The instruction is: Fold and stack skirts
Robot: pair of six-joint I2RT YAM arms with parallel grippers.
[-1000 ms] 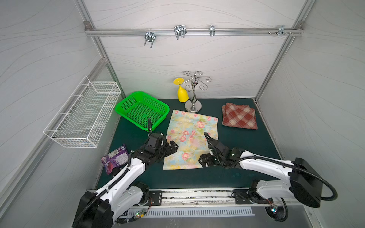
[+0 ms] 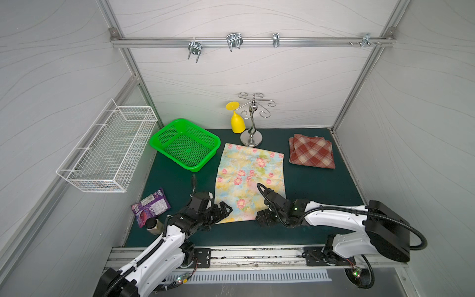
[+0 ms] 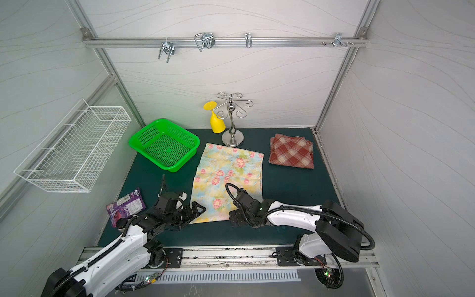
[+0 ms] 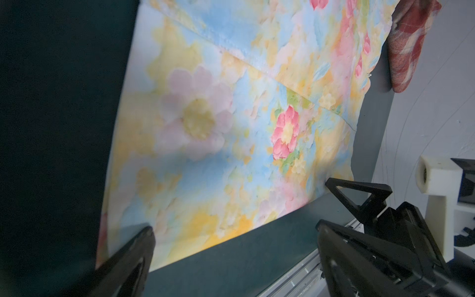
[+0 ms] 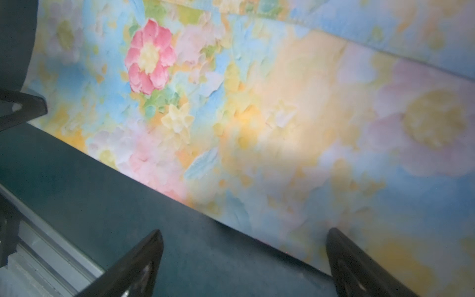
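A floral skirt in yellow, blue and pink (image 2: 247, 173) lies spread flat in the middle of the dark green table, with a seam line across it in the left wrist view. The folded red plaid skirt (image 2: 311, 151) rests at the back right. Over the floral skirt's front left corner, my left gripper is open, its fingers (image 4: 131, 259) apart with cloth below. My right gripper stands open above the front edge towards the right; one finger (image 5: 353, 262) is over the cloth and the other over bare table.
A green basket (image 2: 157, 144) stands back left, near a yellow goblet (image 2: 237, 123) and a metal stand (image 2: 251, 137). A purple packet (image 2: 151, 205) and a small jar (image 2: 154, 226) lie left of my left arm. Bare table shows right of the floral skirt.
My left gripper has come down and forward to the skirt's front left corner. The right gripper has shifted slightly towards the front edge. The plaid skirt has not moved.
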